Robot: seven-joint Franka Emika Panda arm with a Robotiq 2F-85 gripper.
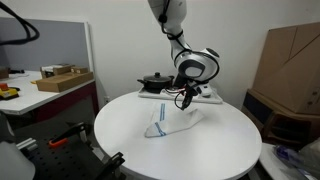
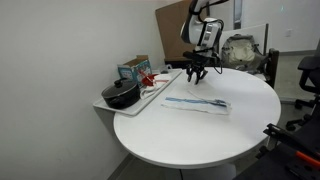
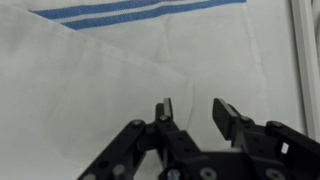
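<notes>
A white cloth (image 1: 172, 123) with blue stripes lies on the round white table (image 1: 215, 150). Its striped end faces the table's front left in exterior view 1, and the blue stripes (image 3: 135, 14) cross the top of the wrist view. Over the cloth's far part hangs my gripper (image 1: 183, 100), pointing down. A gap shows between its fingers in the wrist view, with only white fabric behind it and nothing held. In exterior view 2 the gripper (image 2: 196, 76) is toward the table's far side, beyond the stripes. The exact height above the cloth is hard to judge.
A black pot (image 2: 121, 94) with a lid stands on a white tray (image 2: 150, 96) along the table's back edge. Small red and white items lie near it. The table's front and right areas are clear.
</notes>
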